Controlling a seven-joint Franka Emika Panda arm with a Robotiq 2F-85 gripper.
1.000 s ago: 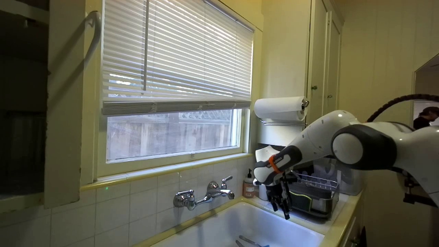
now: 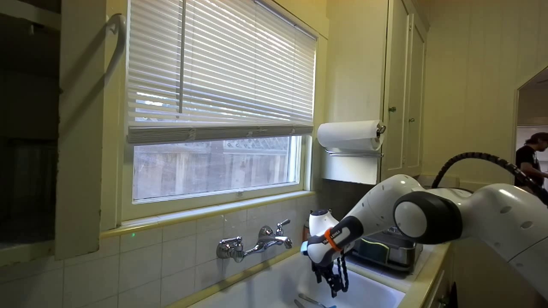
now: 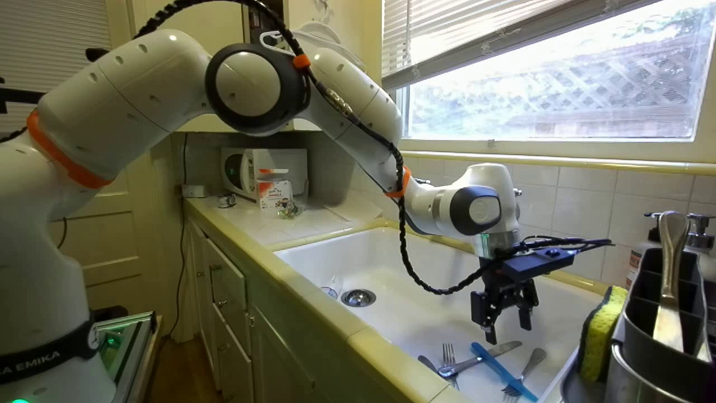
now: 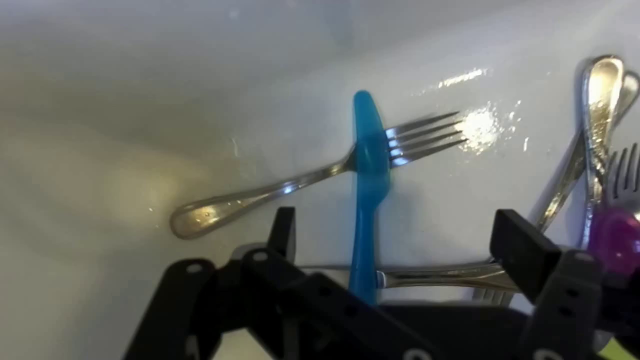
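Over the right end of the white sink [image 3: 409, 268] hangs my gripper [image 3: 508, 329], open and pointing down, with its fingers above the cutlery. The wrist view shows a blue plastic knife [image 4: 369, 180] lying across a metal fork [image 4: 264, 193]. The blue knife's lower end crosses a metal knife [image 4: 444, 277] and lies between the spread fingers of my gripper as seen from above, though the fingers stand clear of the sink floor. Two crossed metal handles [image 4: 600, 114], another fork [image 4: 625, 180] and a purple piece [image 4: 618, 240] lie to the right, partly behind a finger.
A caddy [image 3: 654, 336] with a metal utensil and a yellow sponge [image 3: 602, 336] stand at the sink's right edge. The faucet [image 2: 257, 244] juts from the tiled wall. A clear item [image 3: 332, 287] lies by the drain [image 3: 358, 298]; the sink's middle is free.
My arm has moved down and to the left in exterior view 1. The gripper has gone from near the counter's dish rack to lower over the sink.
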